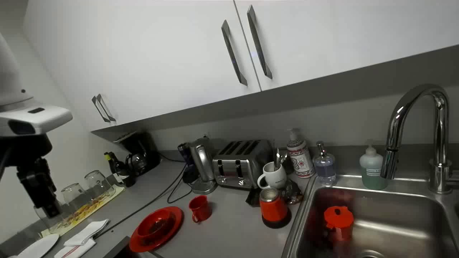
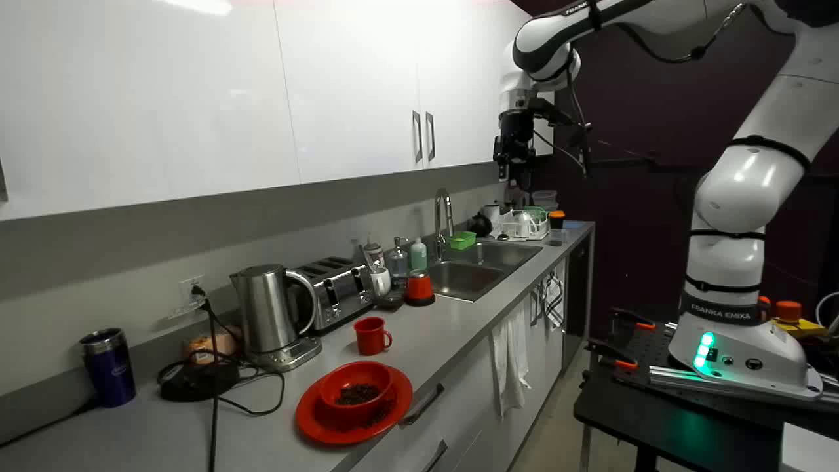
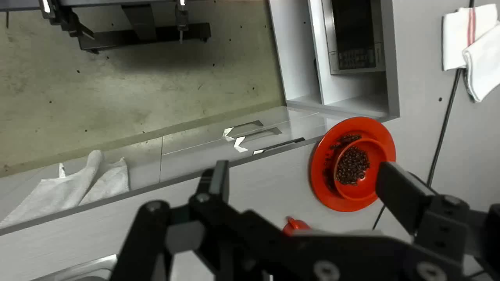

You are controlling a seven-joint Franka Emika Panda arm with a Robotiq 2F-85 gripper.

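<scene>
High above the counter, my gripper stands open, its two fingers wide apart with nothing between them. Below it in the wrist view, a red bowl (image 3: 372,185) of dark brown beans rests on a red plate (image 3: 344,203); more beans lie on the plate beside the bowl. A red mug (image 2: 370,337) stands upright on the counter just past the plate, and the wrist view shows only part of it behind the gripper body. An orange-red cup with a black base (image 2: 419,288) sits near the sink.
Against the wall stand a steel kettle (image 2: 265,318), a toaster (image 2: 336,287) and soap bottles. The sink (image 1: 400,215) holds a red lidded container (image 1: 340,221). Cords cross the counter beside folded towels (image 3: 480,56). Overhead, white cabinets (image 1: 146,56) jut out. Bare counter surrounds the mug.
</scene>
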